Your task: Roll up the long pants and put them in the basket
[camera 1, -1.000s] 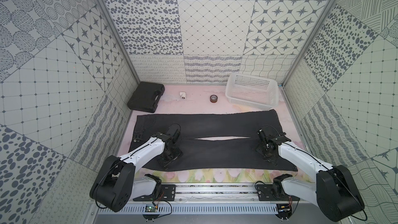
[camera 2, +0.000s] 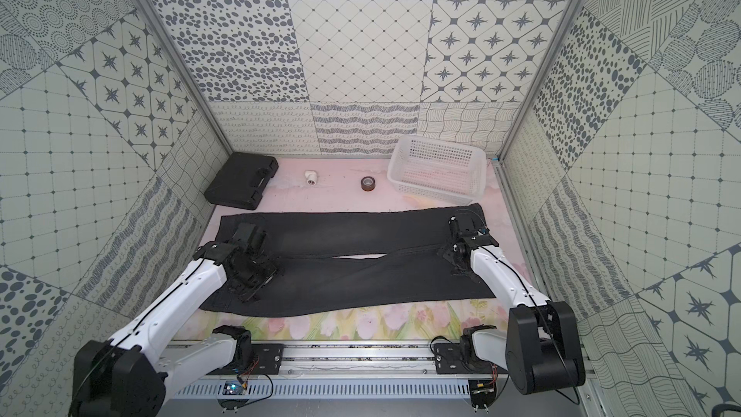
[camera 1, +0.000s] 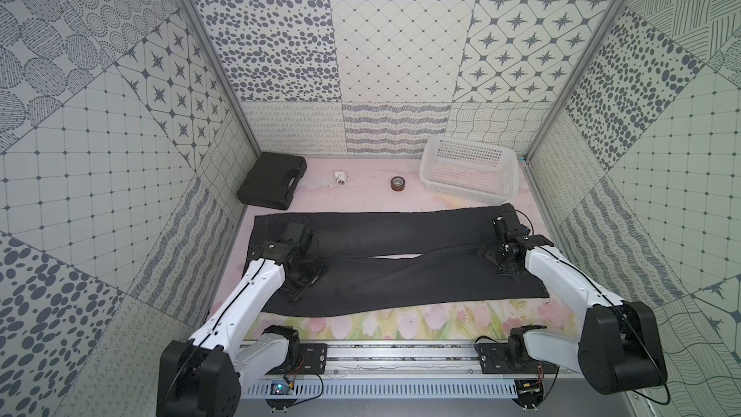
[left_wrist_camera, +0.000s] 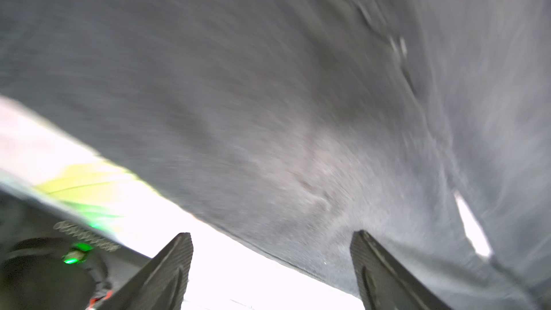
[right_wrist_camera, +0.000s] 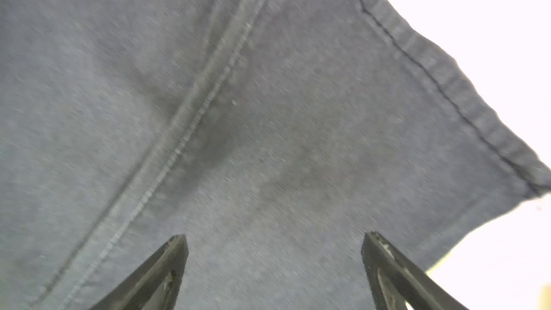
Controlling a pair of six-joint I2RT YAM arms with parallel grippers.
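Observation:
Dark grey long pants (camera 1: 378,227) lie flat lengthwise across the table, the two legs parallel with a narrow slit between them. My left gripper (camera 1: 305,285) hangs over the left part of the near leg; in the left wrist view its fingers (left_wrist_camera: 160,269) stand apart above the cloth, which is blurred. My right gripper (camera 1: 501,262) is over the right end, open, with fingers (right_wrist_camera: 390,269) above the fabric near a stitched hem corner and a seam (right_wrist_camera: 189,114).
A black case (camera 1: 270,180) sits at back left, a white fitting (camera 1: 340,177) and tape roll (camera 1: 397,178) at back centre, a white basket (camera 1: 468,193) at back right. The pink table top (camera 1: 362,193) is bare between them and the pants.
Both arms have moved, the left one leftward, the right one up toward the back. The right part of the near leg lies farther back, narrowing the slit there.

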